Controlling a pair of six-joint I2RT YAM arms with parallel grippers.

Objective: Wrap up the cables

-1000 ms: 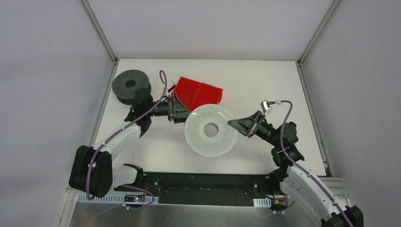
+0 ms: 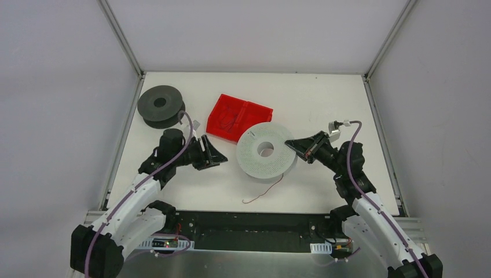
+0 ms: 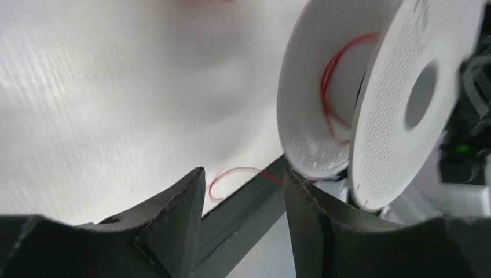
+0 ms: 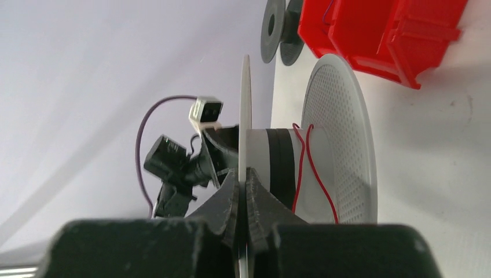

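Note:
A white spool (image 2: 253, 159) is held off the table, its upper flange pinched by my right gripper (image 2: 289, 143). In the right wrist view the thin flange (image 4: 245, 116) stands edge-on between the closed fingers. Loops of red cable (image 4: 301, 168) lie around the hub, beside a black band. The cable's loose end (image 2: 257, 198) hangs past the spool's front edge and curls leftward. My left gripper (image 2: 219, 157) stands to the left of the spool, apart from it. Its fingers (image 3: 184, 211) are open with nothing gripped; the cable end (image 3: 228, 174) shows beyond the gap between them.
Behind the spool lies a red two-part bin (image 2: 231, 119) with a thin cable inside. A dark spool (image 2: 160, 104) stands at the back left. The table (image 2: 318, 98) is clear at the back right and along the front.
The left gripper has left the spool's left edge, moved toward the front and opened. The spool has shifted slightly right and back in the right gripper, and more of the cable end shows.

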